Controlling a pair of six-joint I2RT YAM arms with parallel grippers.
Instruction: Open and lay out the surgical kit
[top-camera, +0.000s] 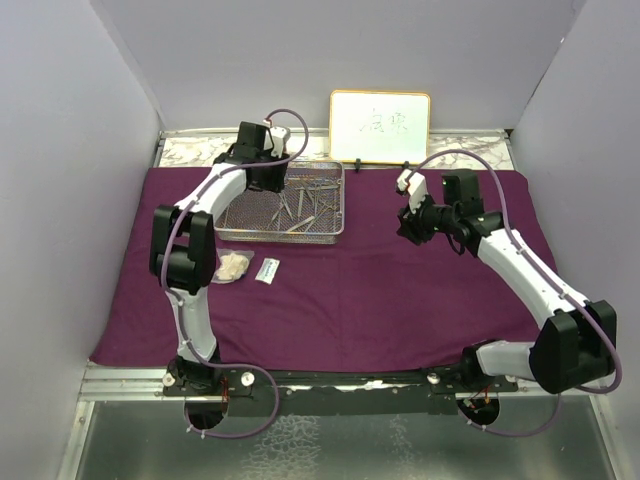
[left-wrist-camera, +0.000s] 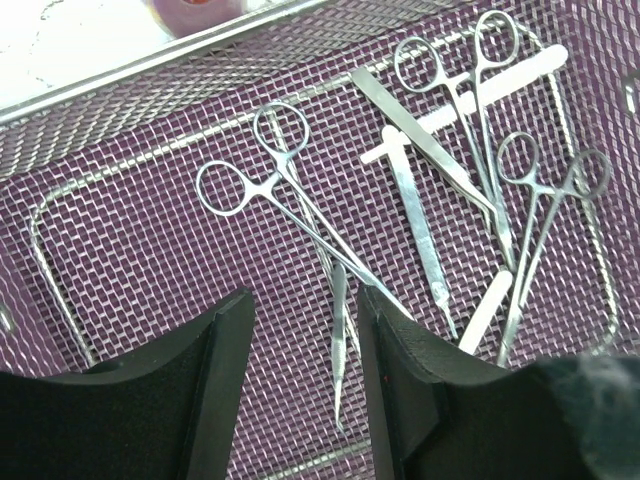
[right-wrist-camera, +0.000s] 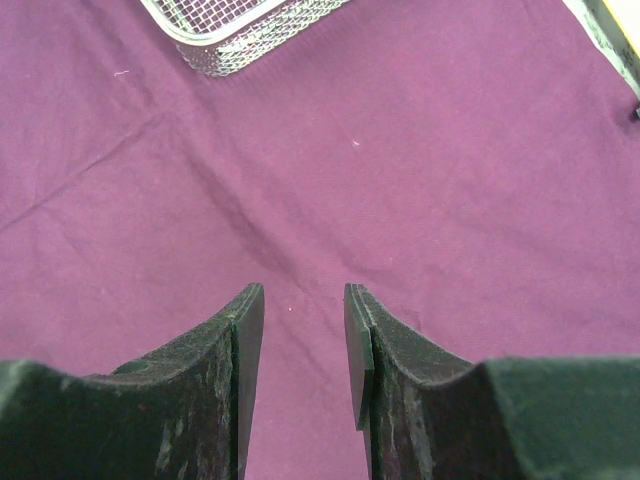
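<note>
The wire mesh tray (top-camera: 280, 235) at the back left holds metal instruments: scissor-like clamps (left-wrist-camera: 262, 190), tweezers (left-wrist-camera: 430, 150), a slim handled tool (left-wrist-camera: 415, 210) and pale strips (left-wrist-camera: 485, 310). Over its rear part hangs my left gripper, open, its fingers apart above the instruments with a slim one seen between them. On the right, my right gripper hangs open over bare purple cloth (right-wrist-camera: 280, 170), to the right of the tray, nothing between its fingers.
A gauze bag (top-camera: 233, 264) and a small packet (top-camera: 267, 270) lie in front of the tray. A whiteboard (top-camera: 379, 125) stands at the back. The middle and right of the cloth are clear.
</note>
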